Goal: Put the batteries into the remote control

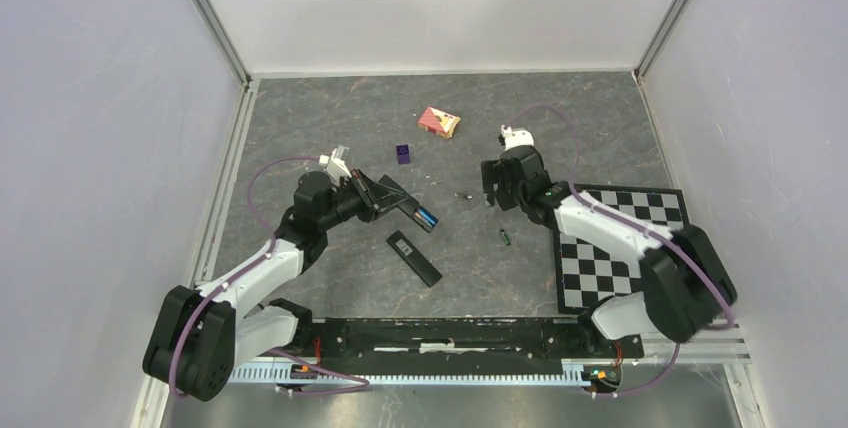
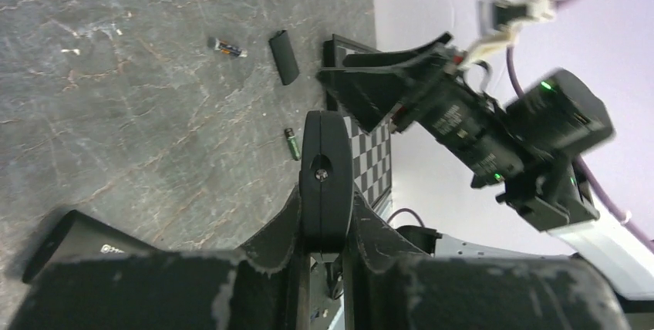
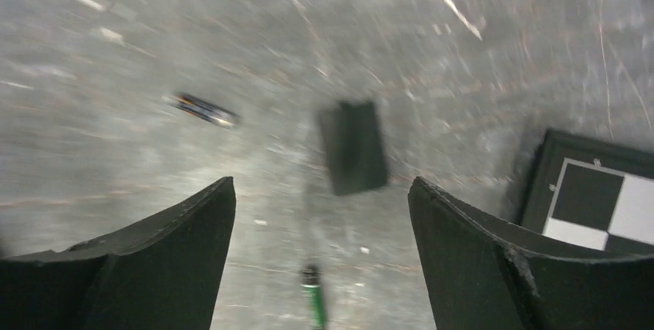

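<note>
The black remote (image 1: pixel 410 203), with a blue battery at its lower end, is held in my shut left gripper (image 1: pixel 377 193); the left wrist view shows its dark end between the fingers. My right gripper (image 1: pixel 496 180) hangs to the right over the table, fingers apart, with nothing between them. Below it in the right wrist view lie a dark battery (image 3: pixel 205 109) and a green battery (image 3: pixel 315 297). A black rectangular piece (image 3: pixel 355 147) lies between them and the checkerboard. Another black object with a label (image 1: pixel 414 258) lies front-centre on the table.
A checkerboard (image 1: pixel 620 210) fills the right side of the table. A red-and-yellow box (image 1: pixel 439 122) and a small purple box (image 1: pixel 403 154) stand toward the back. The left back of the table is clear.
</note>
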